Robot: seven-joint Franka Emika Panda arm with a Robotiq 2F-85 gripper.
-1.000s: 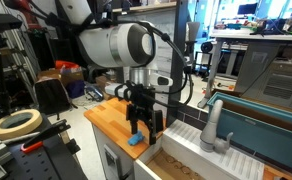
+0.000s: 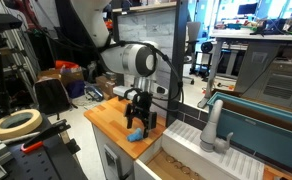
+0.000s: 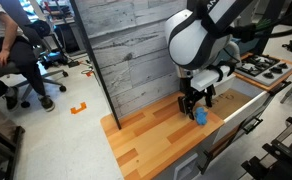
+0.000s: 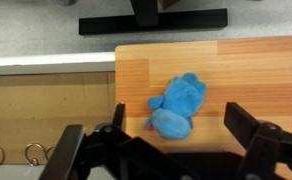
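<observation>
A small blue plush toy (image 4: 176,106) lies on the wooden countertop (image 4: 231,75), close to the edge by the drawer. In the wrist view it sits between the two dark fingers, a little ahead of their tips. My gripper is open, with its fingers wide apart on either side of the toy. From exterior view 1 the blue toy (image 2: 136,134) shows on the counter just under the gripper (image 2: 137,118). In exterior view 2 the gripper (image 3: 194,104) hangs over the counter beside the toy (image 3: 200,116). The fingers do not touch the toy.
An open drawer (image 4: 51,100) with some metal rings inside adjoins the counter edge. A grey faucet-like fixture (image 2: 214,130) stands by the drawer, near a long teal bin (image 2: 248,134). Bare wood (image 3: 146,145) leaves free room on the counter.
The arm is now farther away from exterior view 1's camera, over the counter near the toy. The toy appears to stay about where it was.
</observation>
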